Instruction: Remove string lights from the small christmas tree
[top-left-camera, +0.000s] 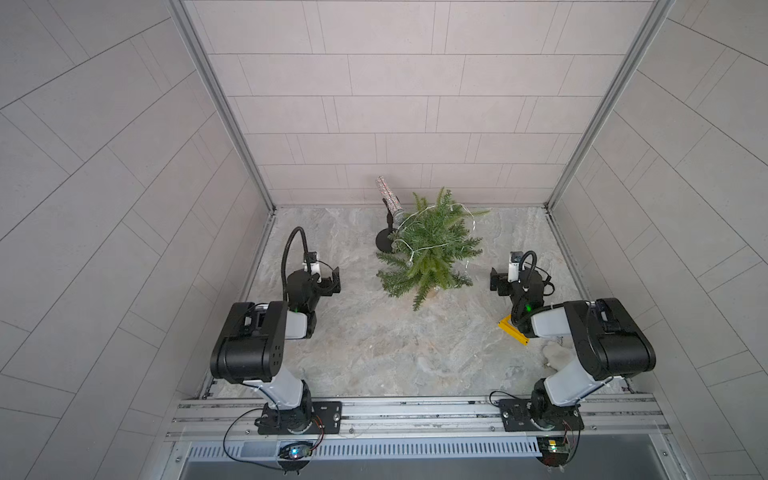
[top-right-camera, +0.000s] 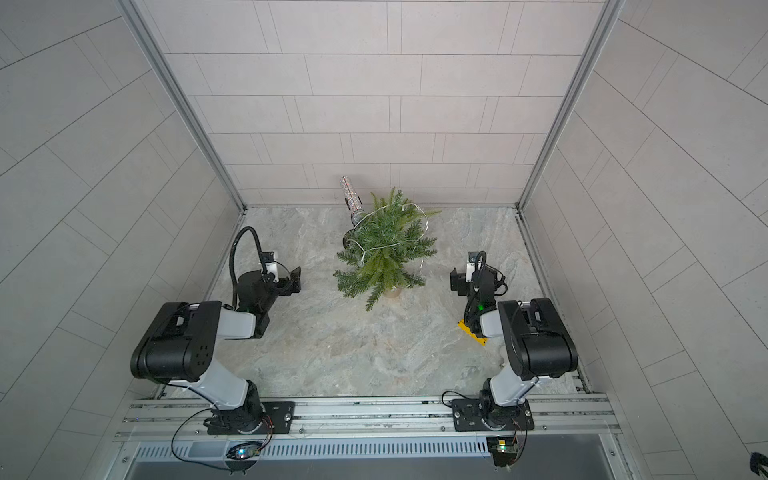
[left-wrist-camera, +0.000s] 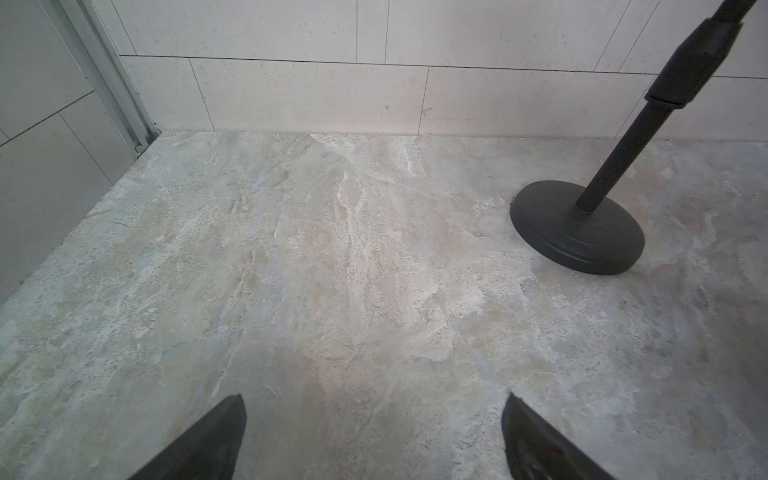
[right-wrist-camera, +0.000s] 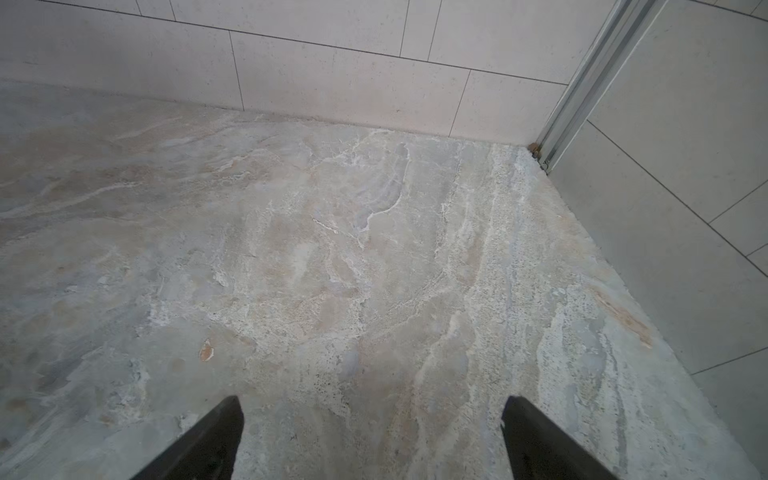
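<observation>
A small green christmas tree (top-left-camera: 432, 248) stands at the middle back of the table, with white wire string lights (top-right-camera: 417, 209) draped over its branches. My left gripper is open and empty, left of the tree; its wrist view shows bare table and the black stand. My right gripper is also open and empty, right of the tree, facing bare table and the back corner.
A black stand (left-wrist-camera: 576, 228) with a patterned cylinder (top-left-camera: 387, 192) on top stands behind the tree's left side. A yellow object (top-left-camera: 512, 329) lies under the right arm. The front middle of the marble table (top-left-camera: 400, 352) is clear; walls enclose three sides.
</observation>
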